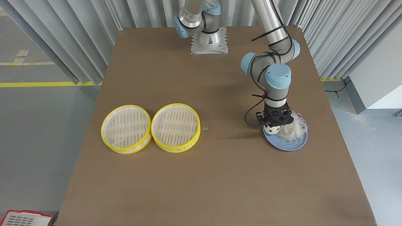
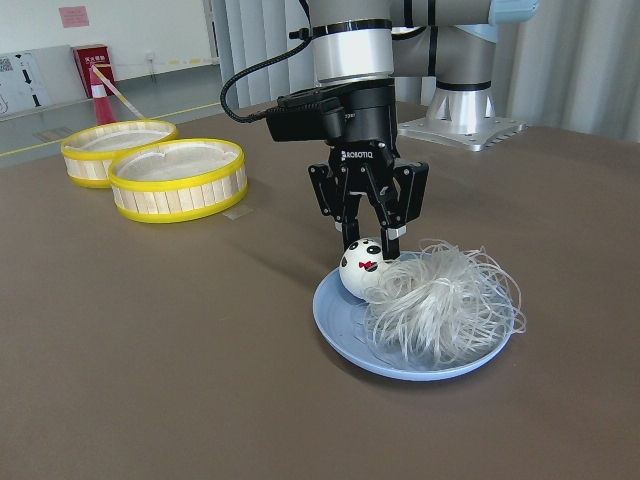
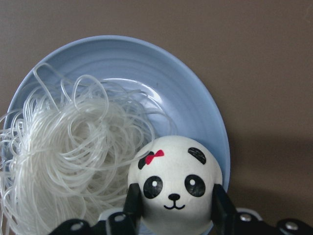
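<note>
A white panda-faced ball (image 3: 174, 191) sits on a blue plate (image 2: 338, 322) beside a tangle of clear white noodle-like strands (image 2: 440, 305), which covers much of the plate. My black gripper is low over the plate, one finger at each side of the ball in the wrist view. The fingers look close against the ball, but I cannot tell whether they grip it. In the front view the gripper hides part of the plate.
Two yellow-rimmed round steamer baskets (image 1: 125, 127) (image 1: 175, 126) stand side by side left of the plate. My own arm (image 1: 209, 41) is mounted at the back of the table. The front half of the table is clear.
</note>
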